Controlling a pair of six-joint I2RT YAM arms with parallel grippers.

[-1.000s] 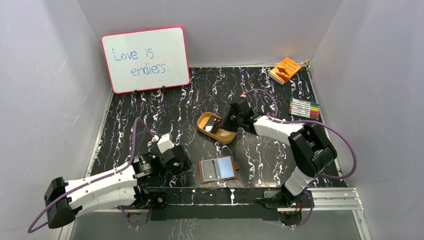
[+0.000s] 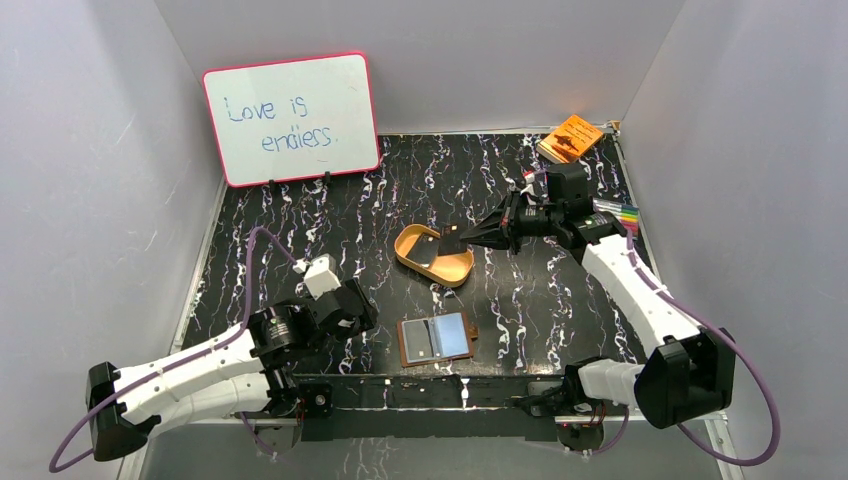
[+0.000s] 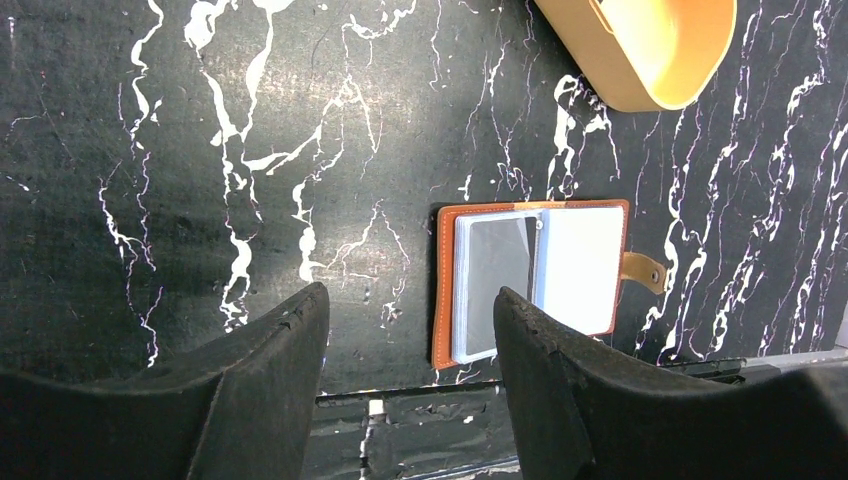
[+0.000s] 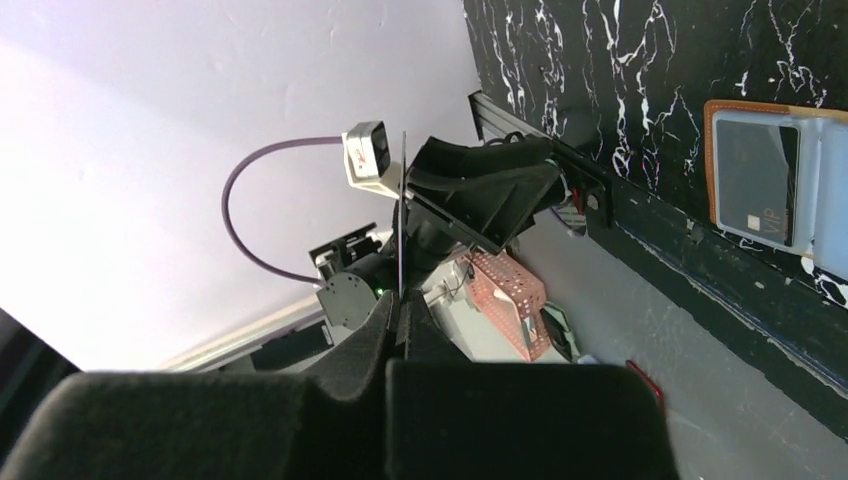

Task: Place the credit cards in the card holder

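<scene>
A black card [image 2: 452, 241] juts from the tips of my right gripper [image 2: 470, 238], which is shut on it; in the right wrist view the card [image 4: 402, 215] stands edge-on as a thin upright line. Below it in the top view is the oval tan tray [image 2: 457, 274] with another dark card [image 2: 424, 249] inside. Toward the front edge lies the brown card holder [image 2: 403, 345], spread open. A grey card marked VIP [image 4: 765, 205] shows in its left clear sleeve. My left gripper is open and empty, left of the holder.
A whiteboard [image 2: 290, 115] stands at the back left. An orange book [image 2: 570, 138] sits in the back right corner, with coloured pens [image 2: 626, 213] near the right wall. Bare marble surrounds the tray and holder.
My right gripper has risen from the tray and swung to the right with the black card, its arm now less stretched out. My left arm has shifted only slightly.
</scene>
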